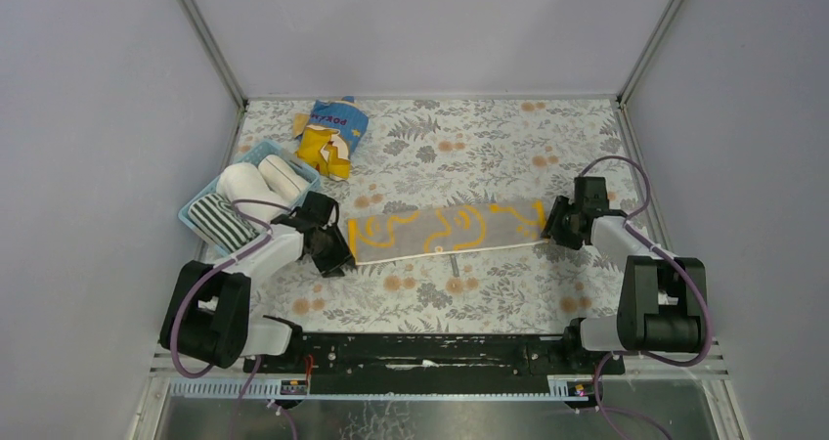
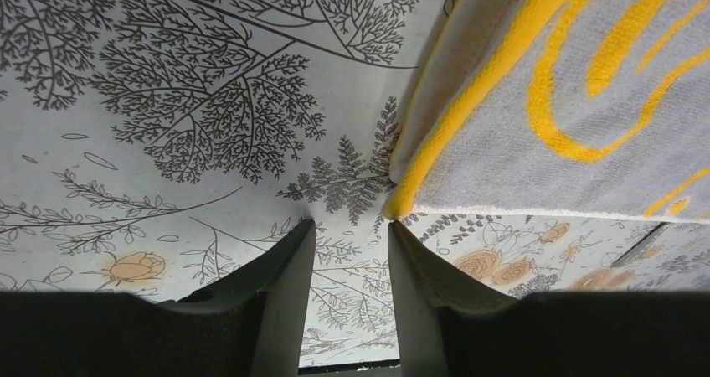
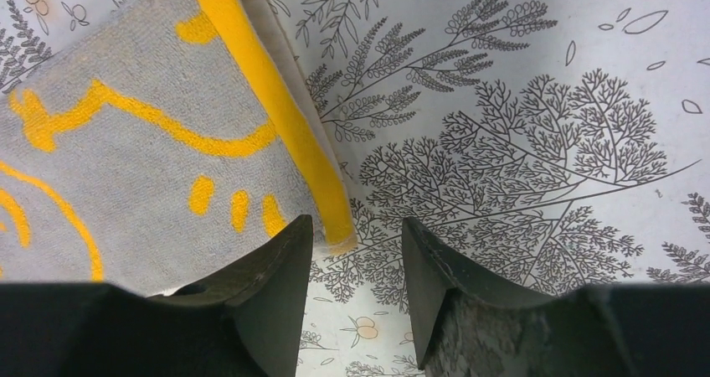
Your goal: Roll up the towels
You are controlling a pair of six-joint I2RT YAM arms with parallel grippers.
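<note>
A grey towel with yellow patterns (image 1: 430, 232) lies folded into a long flat strip across the middle of the table. At its left end is my left gripper, its fingers parted with nothing between them; the towel's yellow-edged near corner (image 2: 400, 203) lies just beyond the right fingertip. My right gripper stands open over the towel's right end. There the near corner (image 3: 339, 241) of the towel shows in the gap between the fingers, closer to the left one. Neither gripper holds the cloth.
On the left stands a blue basket (image 1: 309, 178) with rolled towels, one of them striped (image 1: 221, 222). A blue and yellow bag (image 1: 332, 139) lies behind it. The patterned table is free behind and in front of the towel.
</note>
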